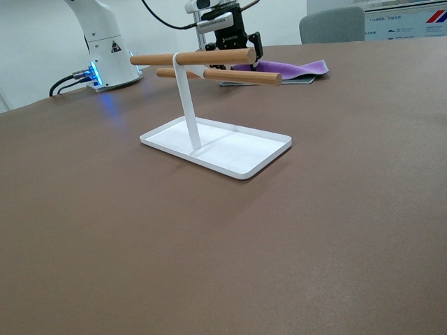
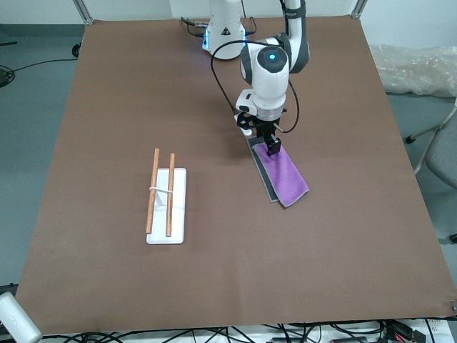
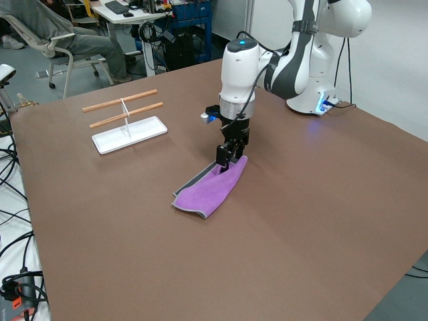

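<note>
A purple cloth (image 2: 284, 179) with a grey layer beside it lies on the brown table, seen also as purple cloth (image 3: 207, 194) in the right view. My black gripper (image 2: 270, 146) is down at the cloth's upper end; whether it is shut on the fabric I cannot tell. In the top view the gripper (image 1: 235, 59) is partly hidden behind a white rack (image 1: 237, 153) with two wooden bars (image 1: 192, 58). In the left view that rack (image 2: 177, 214) stands left of the cloth, apart from it.
The robot's white base (image 2: 225, 25) stands at the back edge. The brown table (image 2: 285, 264) is clear in front and to the right of the cloth. Cables (image 3: 20, 287) run outside the table edge.
</note>
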